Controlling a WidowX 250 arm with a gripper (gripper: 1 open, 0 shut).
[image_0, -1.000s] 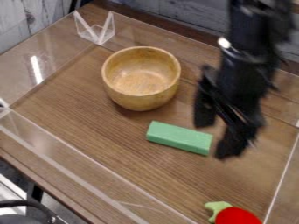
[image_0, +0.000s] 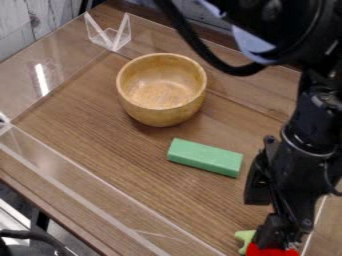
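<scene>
My gripper (image_0: 278, 230) is low at the lower right of the camera view, a black body coming down over a red object (image_0: 274, 250) at the bottom edge, which has a small green part (image_0: 245, 237) at its left. The fingers overlap the red object; whether they touch it is unclear, and their spread is hard to see. A green block (image_0: 205, 157) lies on the wooden table (image_0: 107, 175), up and left of the gripper.
A wooden bowl (image_0: 160, 88) stands at the upper middle. A clear plastic object (image_0: 110, 30) is at the top left. The middle-left of the table is clear.
My gripper has moved down and toward the bottom right, from beside the bowl to over the red object, covering much of it. The bowl and green block are unmoved.
</scene>
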